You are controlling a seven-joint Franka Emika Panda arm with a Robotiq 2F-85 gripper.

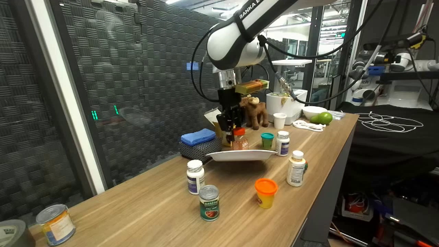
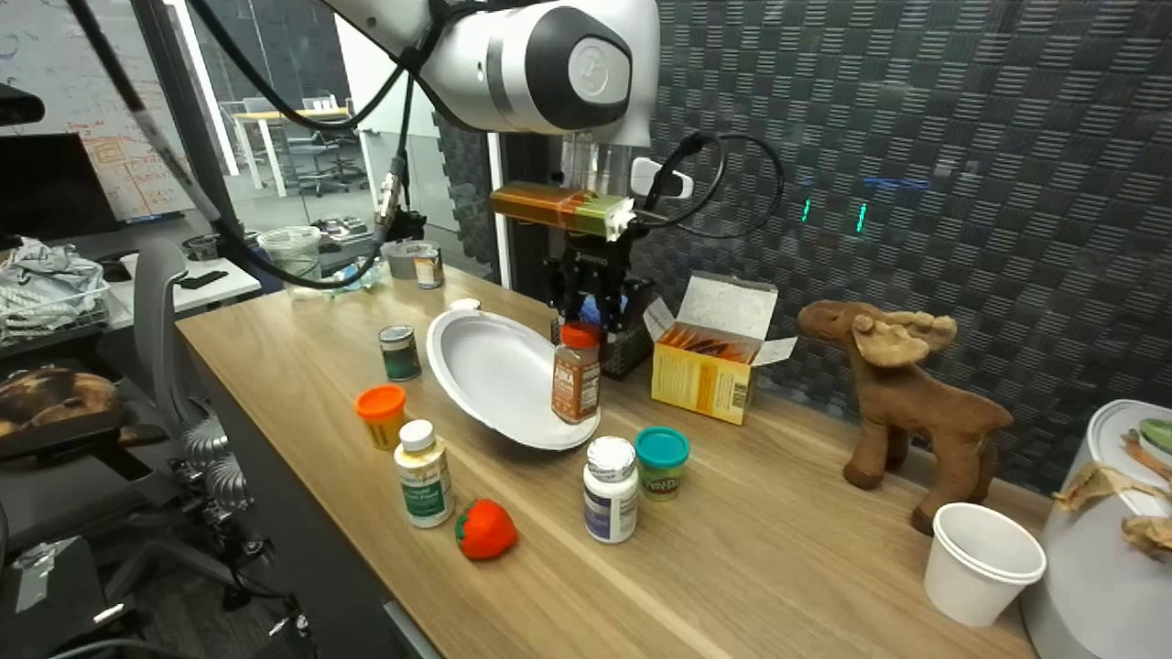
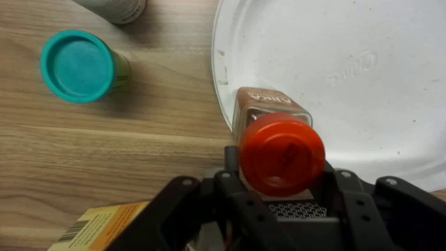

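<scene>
My gripper is shut on a clear spice jar (image 2: 576, 384) with a red lid (image 3: 284, 154). The jar stands roughly upright, its base down on the near rim area of a white plate (image 2: 494, 373). That plate is tilted: in exterior view 1 its front edge is lifted off the table, while exterior view 2 shows the side under the jar pressed low. The wrist view has the jar over the plate's left edge, with most of the plate's inner face bare.
A teal-lidded tub (image 2: 662, 461) and a white bottle (image 2: 611, 489) stand close to the plate. An orange-lidded tub (image 1: 265, 192), a green can (image 1: 209, 202) and another white bottle (image 1: 195, 177) surround it. Behind are a yellow box (image 2: 704, 368) and a dark basket (image 1: 200, 149).
</scene>
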